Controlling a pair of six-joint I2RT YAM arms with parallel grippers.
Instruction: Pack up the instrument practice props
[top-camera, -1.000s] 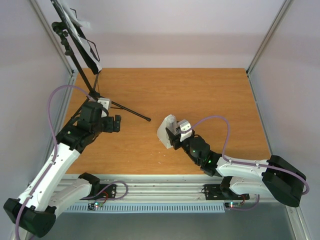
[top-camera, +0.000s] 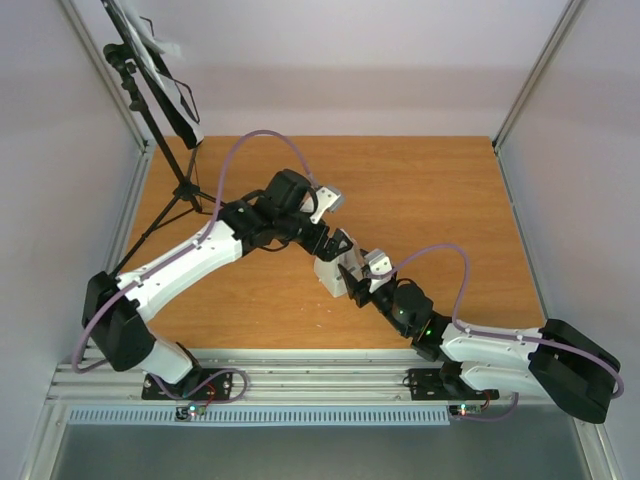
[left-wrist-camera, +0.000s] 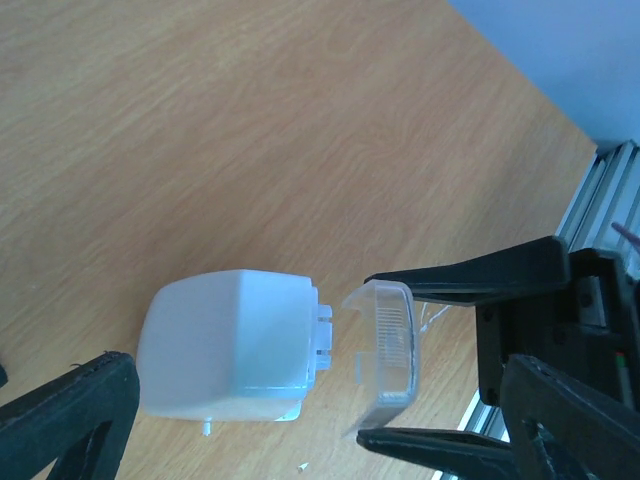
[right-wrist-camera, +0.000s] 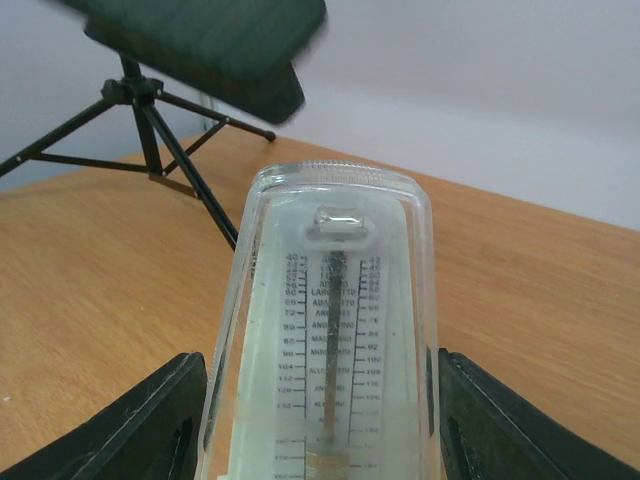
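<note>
A white metronome (left-wrist-camera: 235, 345) stands on the table; its scale and pendulum (right-wrist-camera: 335, 330) face my right gripper. A clear cover (left-wrist-camera: 392, 345), edge-on in the left wrist view, is held between the fingers of my right gripper (top-camera: 357, 280), which is shut on it. A small gap shows between the cover and the metronome's front. My left gripper (top-camera: 335, 246) is open above the metronome, its fingers (left-wrist-camera: 85, 410) spread wide on either side of both metronome and cover. From the top view, the left hand hides much of the metronome (top-camera: 330, 275).
A black music stand (top-camera: 185, 188) on tripod legs rises at the back left, close to the left arm. Free wooden table (top-camera: 430, 190) lies across the back and right. A metal rail (top-camera: 300, 362) runs along the front edge.
My left arm has swung right from beside the music stand to over the metronome, its gripper still open. The right gripper has stayed nearly in place, moving only slightly.
</note>
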